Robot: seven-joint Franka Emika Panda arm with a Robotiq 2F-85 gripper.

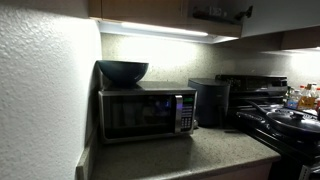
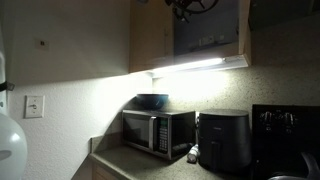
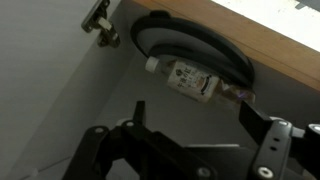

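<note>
In the wrist view my gripper stands open, its two dark fingers wide apart and nothing visible between them. Beyond the fingers lies a clear bottle [image 3: 193, 80] with a printed label and a pale cap. Behind it curves a black rounded rim [image 3: 205, 32], its full shape hard to make out in the dim light. Dark machinery at the top of exterior view 2 appears to be part of my arm [image 2: 190, 8], cut off by the frame edge.
A metal hinge [image 3: 101, 22] and a wooden edge [image 3: 262, 40] border the cabinet space. Below, the counter [image 1: 215, 152] carries a microwave [image 1: 147, 114] with a dark bowl [image 1: 122, 72] on top and a black appliance [image 2: 224, 140]. A covered pan [image 1: 293, 118] sits on the stove.
</note>
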